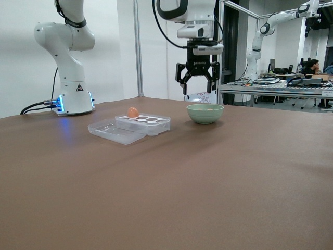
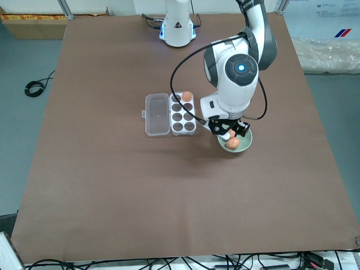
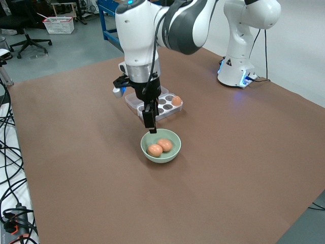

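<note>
My black gripper [image 1: 197, 82] hangs above the green bowl [image 1: 205, 117], its fingers apart with nothing visible between them in the top view. In the right view the bowl [image 3: 160, 158] holds two brown eggs [image 3: 154, 150]. Behind it lies a clear egg carton [image 2: 177, 122] with its lid [image 2: 157, 115] open flat to the left, as seen in the left view; one egg [image 1: 132, 112] sits in it, and the other visible cups are empty.
The brown table [image 2: 180, 197] is clear in front of the bowl and carton. My own arm's base [image 3: 234, 75] stands at the back, with cables. Cables [image 2: 62, 264] run along the front edge beyond the table.
</note>
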